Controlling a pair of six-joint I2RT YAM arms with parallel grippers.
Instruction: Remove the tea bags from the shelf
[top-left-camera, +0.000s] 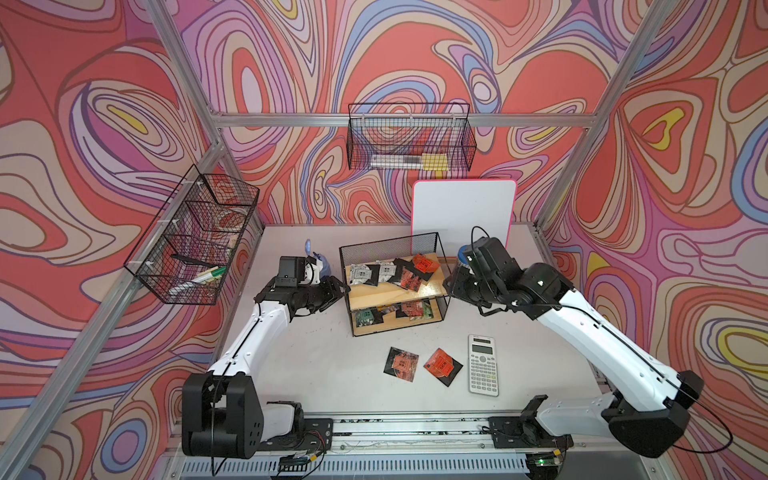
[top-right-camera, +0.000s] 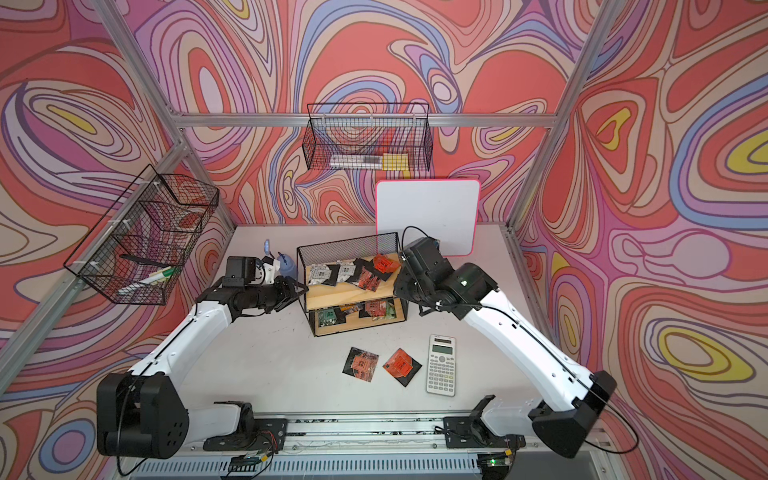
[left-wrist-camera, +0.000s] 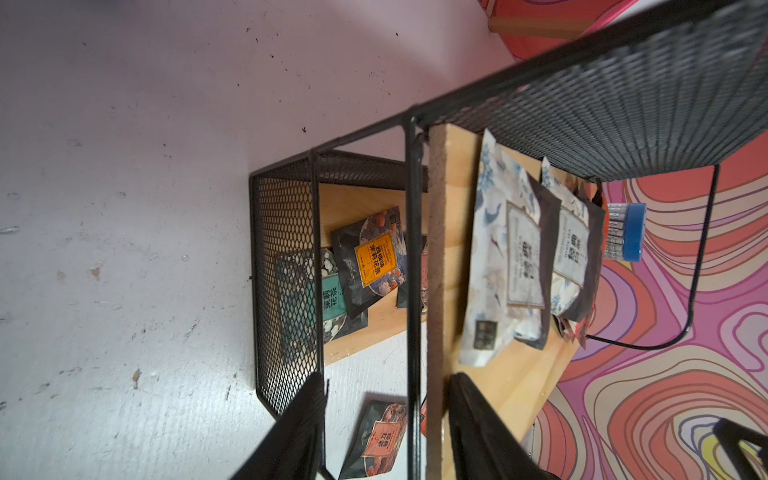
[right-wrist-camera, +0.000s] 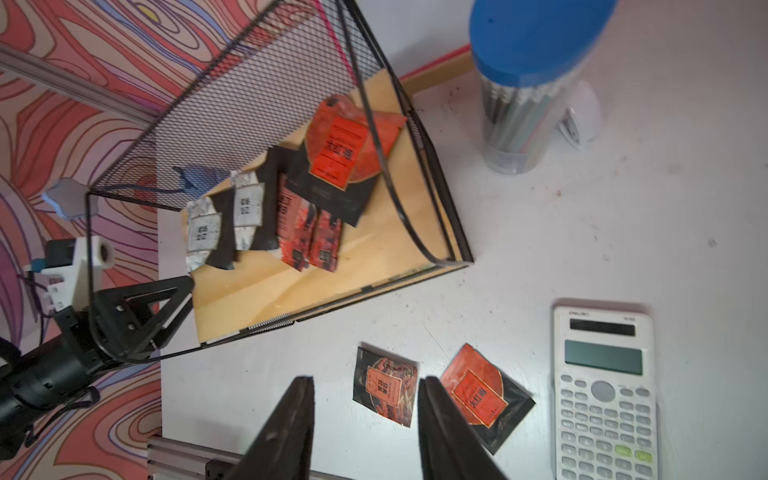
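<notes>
A black mesh two-tier shelf (top-left-camera: 342, 276) with wooden boards stands mid-table. White-and-black tea bags (left-wrist-camera: 512, 256) and red-and-black tea bags (right-wrist-camera: 340, 156) lie on its upper board. On the lower board sit further tea bags, among them an orange-labelled one (left-wrist-camera: 376, 256) and a green one (top-left-camera: 365, 318). Two more, a dark one (right-wrist-camera: 386, 385) and a red one (right-wrist-camera: 480, 396), lie flat on the table in front. My left gripper is at the shelf's left side, fingers apart around its front edge. My right gripper hovers by the right end, fingers apart, nothing between them.
A white calculator (right-wrist-camera: 604, 392) lies at the front right. Close by the right side of the shelf stands a clear canister with a blue lid (right-wrist-camera: 528, 80). A whiteboard (top-right-camera: 432, 216) leans at the back. The left front table is clear.
</notes>
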